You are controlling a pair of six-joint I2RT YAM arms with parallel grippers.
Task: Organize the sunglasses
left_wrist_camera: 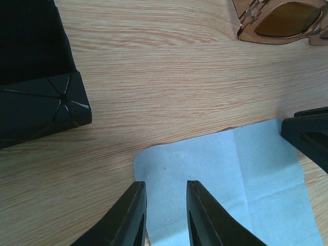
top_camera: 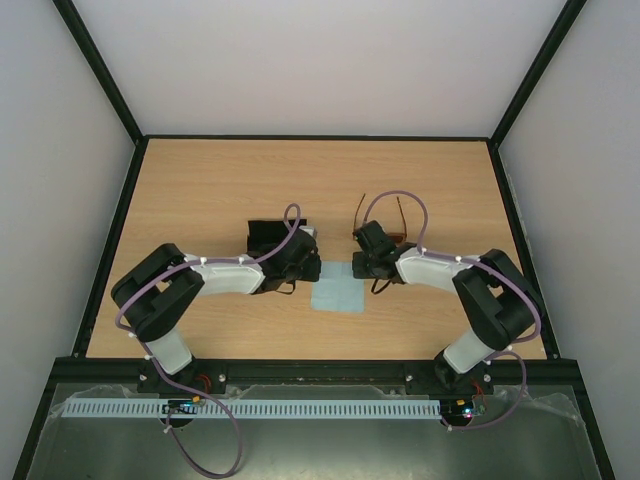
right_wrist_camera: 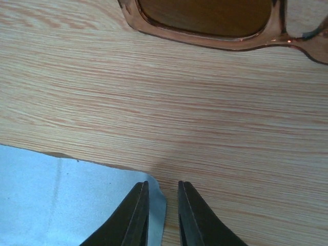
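Brown-framed sunglasses (top_camera: 397, 238) lie on the table with their temples spread away from me; the right arm partly covers them from above. Their lower frame (right_wrist_camera: 205, 42) crosses the top of the right wrist view. A black case (left_wrist_camera: 46, 105) stands open at the left. The light-blue cloth (top_camera: 338, 288) is spread flat between the arms. Over its left part hovers my left gripper, partly open, nothing between its fingers. My right gripper is also partly open and empty, above the cloth's far right corner, short of the sunglasses.
The right gripper's dark fingertip (left_wrist_camera: 307, 128) shows at the right edge of the left wrist view, so the two grippers are close together. Bare table (top_camera: 250, 180) stretches behind the case and at both sides.
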